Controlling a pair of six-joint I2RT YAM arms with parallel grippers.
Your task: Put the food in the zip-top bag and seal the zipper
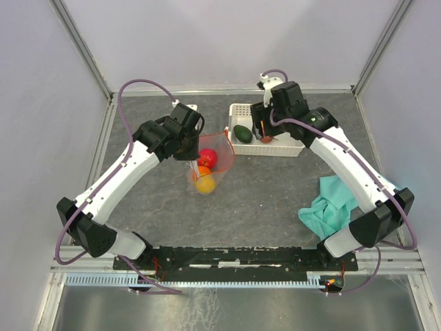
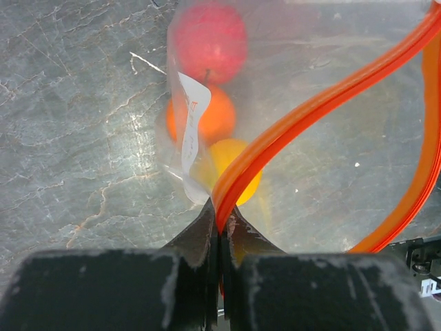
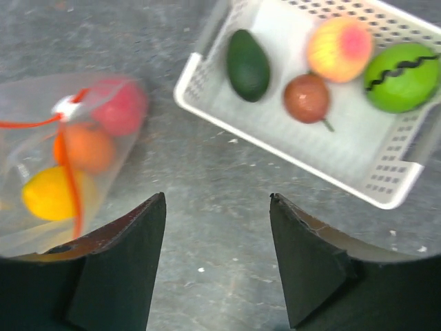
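A clear bag with an orange zipper hangs from my left gripper, which is shut on the bag's edge. Inside the bag are a red fruit, an orange fruit and a yellow one. My right gripper stands open over the front of the white basket, with nothing between its fingers. In the basket lie a dark green avocado, a small reddish-brown fruit, a yellow-pink fruit and a green striped one.
A teal cloth lies crumpled on the right of the table. The grey table is bare in front of the basket. Walls stand close on the left, back and right.
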